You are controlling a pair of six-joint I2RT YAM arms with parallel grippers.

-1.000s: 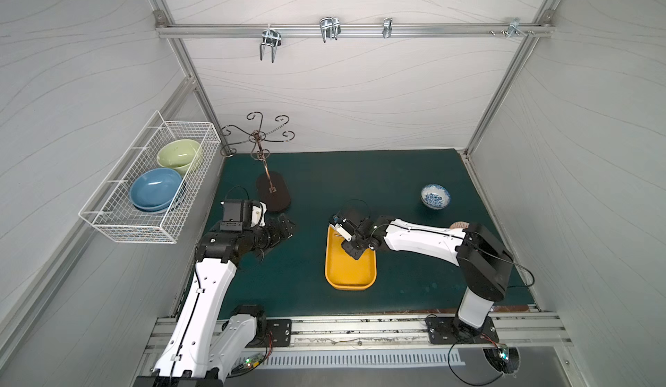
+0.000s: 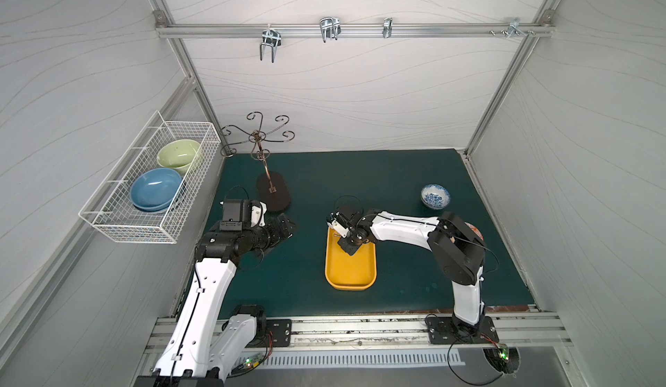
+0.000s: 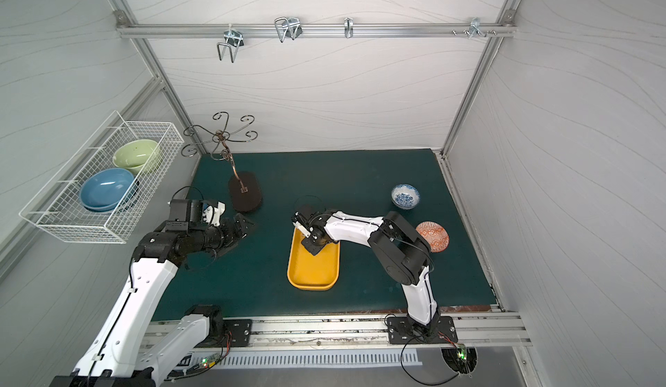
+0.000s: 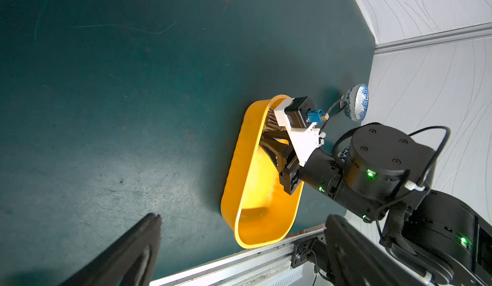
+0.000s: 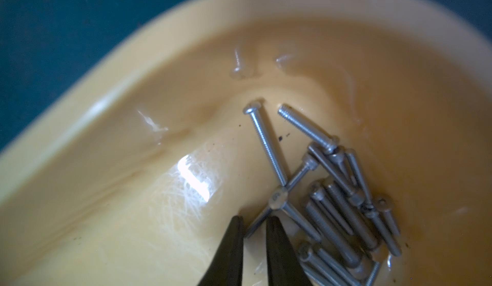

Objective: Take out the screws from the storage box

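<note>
In the top views the yellow storage box [image 2: 350, 272] stands on the green mat [image 3: 312, 179]. My right gripper is down inside the box's far end, its fingertips slightly apart at the lower end of a screw [image 5: 257, 219]; whether they grip it I cannot tell. A pile of steel screws [image 5: 348, 214] lies right of the fingers, with a longer screw [image 5: 266, 142] above. My left gripper hangs left of the box, open, with nothing between its fingers.
A stand [image 2: 274, 192] with curled arms is at back left. A wire basket [image 2: 125, 227] with bowls hangs on the left wall. A blue-white bowl [image 2: 435, 196] and an orange-patterned dish [image 3: 432, 236] stand at right. The back middle is clear.
My right arm has shifted left, with its elbow swinging inward, while its gripper stays at the box's far end. The left arm has not moved.
</note>
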